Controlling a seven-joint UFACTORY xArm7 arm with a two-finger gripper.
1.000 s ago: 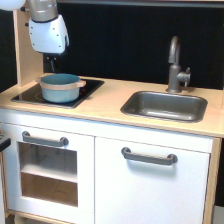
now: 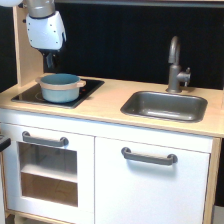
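A blue-grey pot (image 2: 61, 94) with pale tan edging sits on the black cooktop (image 2: 96, 86) at the left of the toy kitchen counter. Above and behind the pot's left side hangs my white arm, its dark gripper (image 2: 49, 64) pointing downward. The fingers are small and dark against the black background, so their spacing is unclear. Whether they touch the pot's far rim cannot be made out. The pot stands level, and its inside is mostly hidden from this angle.
To the right, a grey sink (image 2: 165, 105) is set into the light wood counter (image 2: 109, 108), with a dark faucet (image 2: 176, 70) behind it. Bare counter lies between cooktop and sink. Below are a windowed door (image 2: 45, 144) and a white cupboard door (image 2: 150, 195), both appearing closed.
My arm has shifted slightly to the left. The pot, faucet and cabinet doors look the same as before.
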